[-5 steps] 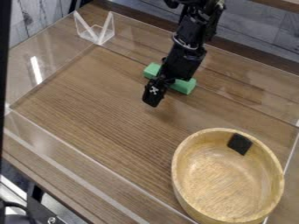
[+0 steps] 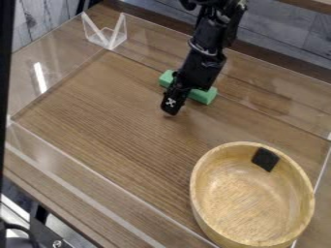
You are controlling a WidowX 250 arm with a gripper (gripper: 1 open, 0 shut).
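Observation:
The black gripper of the arm is low over the wooden table, just in front of a green block that lies behind its wrist. It appears shut; whether anything is between its fingers is too small to tell, and none shows.
A large tan bowl with a black patch on its rim fills the lower right. A clear plastic piece stands at the back left. The left and middle of the table are clear.
The arm and gripper have shifted very slightly. The green block and bowl look the same.

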